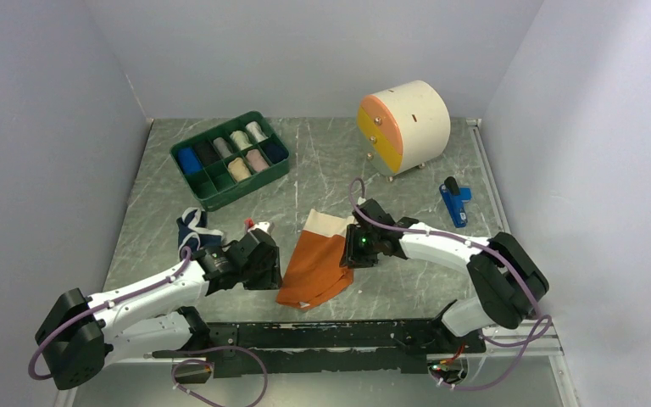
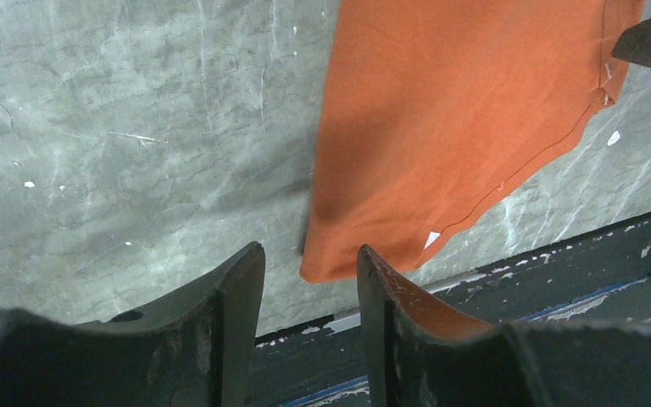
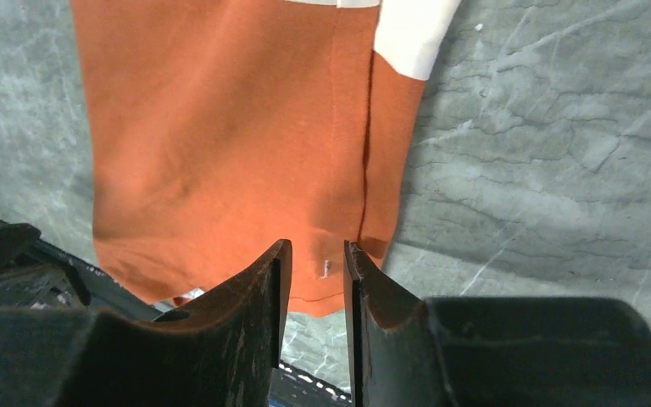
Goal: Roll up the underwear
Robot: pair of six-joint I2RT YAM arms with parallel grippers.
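Orange underwear (image 1: 309,267) with a cream band (image 1: 326,222) lies folded flat at the front middle of the table. My left gripper hovers at its front-left corner, fingers apart, nothing between them. My right gripper is over the right side of the underwear, near the folded edge, its fingers part open above the cloth.
A green divided box (image 1: 219,185) of rolled cloths stands at the back left, a navy and white cloth (image 1: 191,225) left of my left arm. A drum-shaped cabinet (image 1: 415,127) and blue object (image 1: 453,208) are on the right.
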